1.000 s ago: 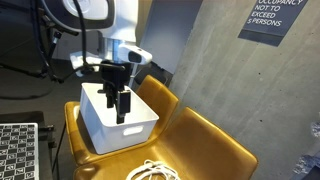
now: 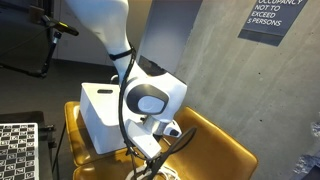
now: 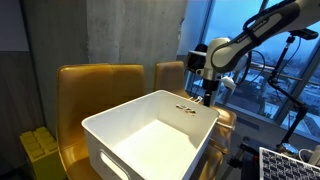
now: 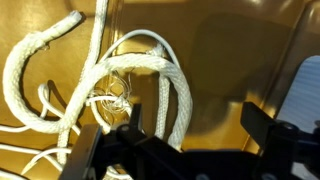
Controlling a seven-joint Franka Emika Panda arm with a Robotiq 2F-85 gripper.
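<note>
A loose tangle of white rope [image 4: 85, 75] with a frayed tuft lies on a brown leather seat, and thinner white cord runs through it. In the wrist view my gripper is open above the seat, its fingers wide apart and the rope's right-hand loop reaching between them. Nothing is held. From exterior view 1, the arm comes down over the rope [image 2: 168, 173] and partly covers it. The gripper's tips are hard to make out there. A white box [image 3: 150, 105] stands beside that seat, and its visible inside looks bare.
Brown chairs [image 3: 85, 85] stand in a row along the concrete wall [image 2: 240, 95]. A checkered board [image 2: 18, 150] is at the left in exterior view 1. The box's pale edge [image 4: 300, 105] shows at the right of the wrist view. Bare seat lies right of the rope.
The arm has come to the front and to the right, from the box to over the rope. The black cable loop has swung along with it. The box and rope appear unmoved.
</note>
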